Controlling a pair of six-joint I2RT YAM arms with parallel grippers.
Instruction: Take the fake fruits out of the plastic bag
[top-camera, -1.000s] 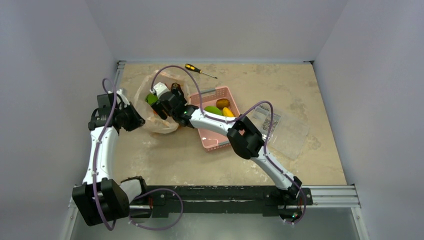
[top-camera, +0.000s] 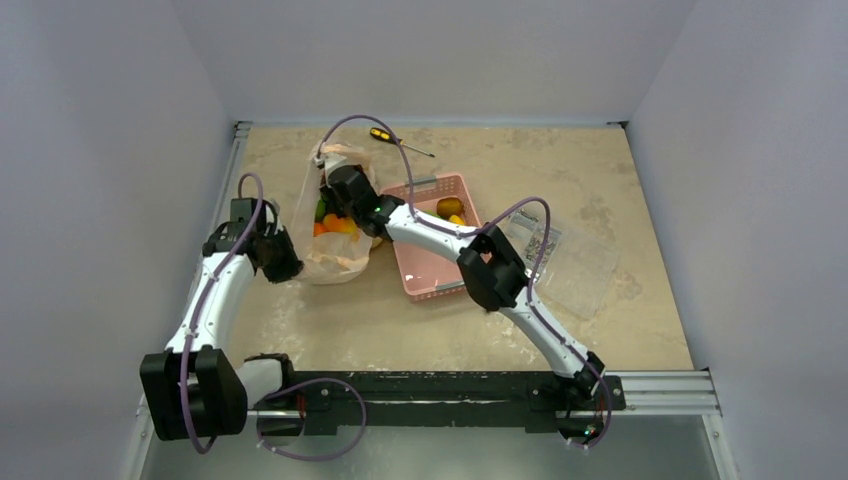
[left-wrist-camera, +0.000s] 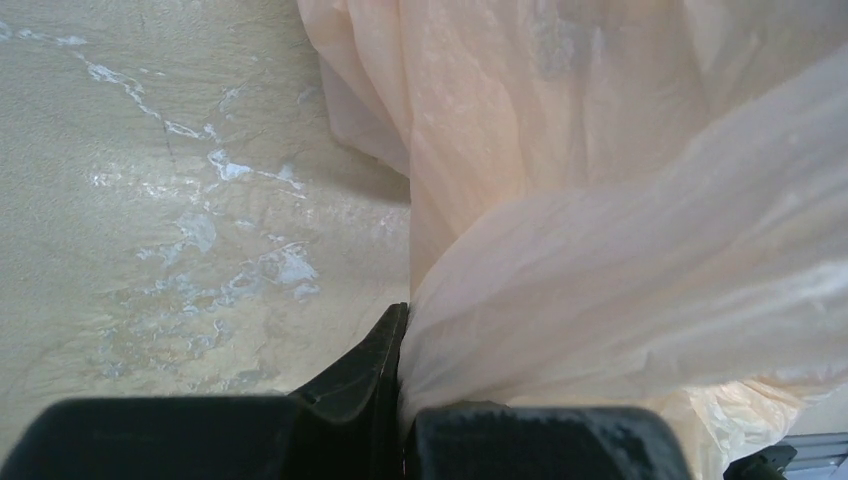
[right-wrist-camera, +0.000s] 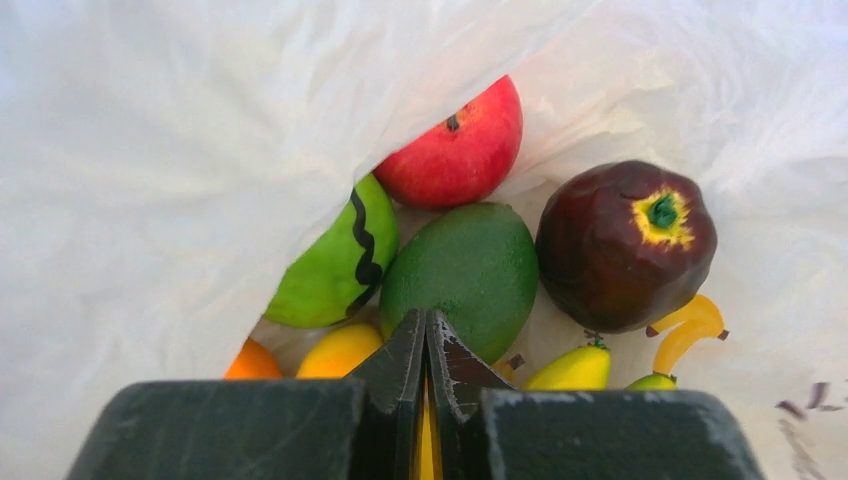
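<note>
My left gripper is shut on the edge of the pale plastic bag (left-wrist-camera: 600, 250), pulling it taut. Inside the bag, my right gripper is closed with its fingertips together and no fruit between them. Just beyond its tips lies a dark green avocado-like fruit (right-wrist-camera: 465, 275). Around that are a red fruit (right-wrist-camera: 460, 150), a striped green fruit (right-wrist-camera: 345, 265) partly covered by plastic, and a dark purple fruit (right-wrist-camera: 625, 245). A yellow-orange fruit (right-wrist-camera: 340, 352) and small yellow bananas (right-wrist-camera: 570, 372) lie low, partly hidden behind the right fingers. An orange fruit (right-wrist-camera: 255, 362) barely shows.
A pink basket (top-camera: 425, 275) holding several fruits, including a brown one (top-camera: 450, 207), stands right of the bag under my right arm. A screwdriver (top-camera: 385, 135) lies behind. Clear plastic (top-camera: 575, 265) lies on the right; the table's front is bare.
The right fingers, spread before, have come together. In closing, they missed the dark green avocado-like fruit in the bag and caught nothing. My left gripper has shifted right and toward the front, and bag plastic now covers more of the striped fruit.
</note>
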